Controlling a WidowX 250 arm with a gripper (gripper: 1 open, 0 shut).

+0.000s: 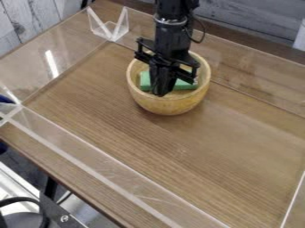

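A black gripper (160, 78) reaches down into a wooden bowl (169, 105) in the upper middle of the table, its fingertips low at the bowl's left-centre. It looks shut; whether anything is between the fingers cannot be made out. A green block (184, 85) lies inside the bowl, partly hidden behind the gripper.
A clear plastic holder (109, 25) stands at the back left. Clear strips or edges cross the left of the wooden table, and cables lie at the lower left. The front and right of the table are clear.
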